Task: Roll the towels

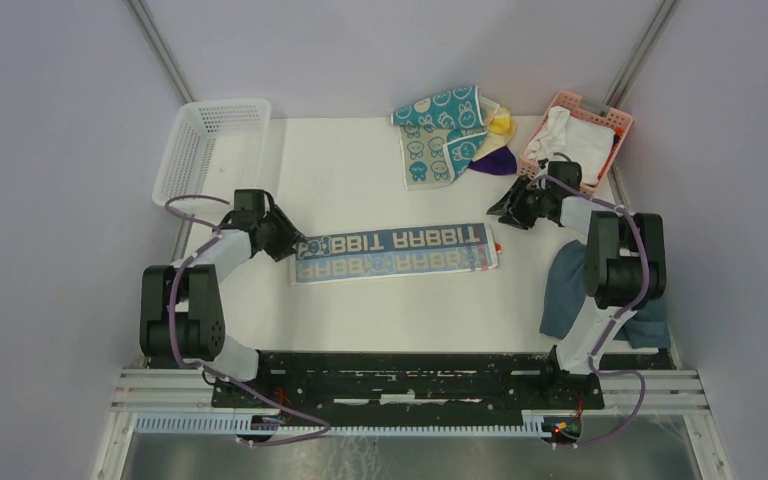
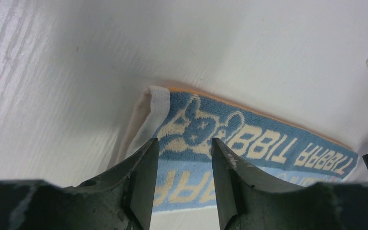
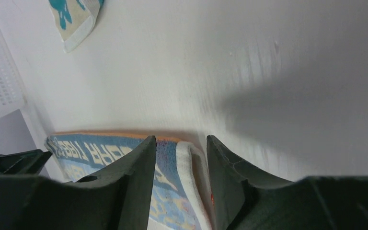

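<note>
A long blue towel with pale rabbit lettering lies folded into a narrow strip across the middle of the table. Over its left end is my left gripper; in the left wrist view the fingers stand apart above the towel's rabbit figure, with nothing held between them. My right gripper hovers just off the towel's far right corner. In the right wrist view its fingers are spread, and the towel's pale folded edge shows in the gap below them.
A white basket stands empty at the back left. Patterned teal cloths lie bunched at the back, and a pink basket with white cloths is at the back right. Dark blue cloth rests at the right. Table front is clear.
</note>
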